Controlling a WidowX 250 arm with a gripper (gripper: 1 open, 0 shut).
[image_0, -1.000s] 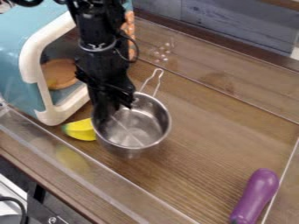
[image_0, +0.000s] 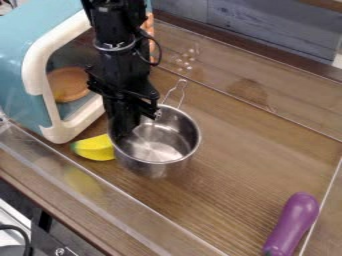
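Note:
My black gripper (image_0: 127, 112) is at the left rim of a shiny steel pot (image_0: 163, 152), with its fingertips low at or behind that rim; whether it grips the rim I cannot tell. The pot has a wire handle pointing up and away. A yellow banana-like object (image_0: 94, 148) lies just left of the pot, partly hidden by it.
A light blue microwave-like box (image_0: 30, 55) with a white frame and a wooden disc (image_0: 70, 84) inside stands at the back left. A purple eggplant-like object (image_0: 291, 225) lies at the front right. The wooden counter's middle right is clear.
The pot has shifted slightly right, and more of the yellow object shows. My gripper has moved slightly with it.

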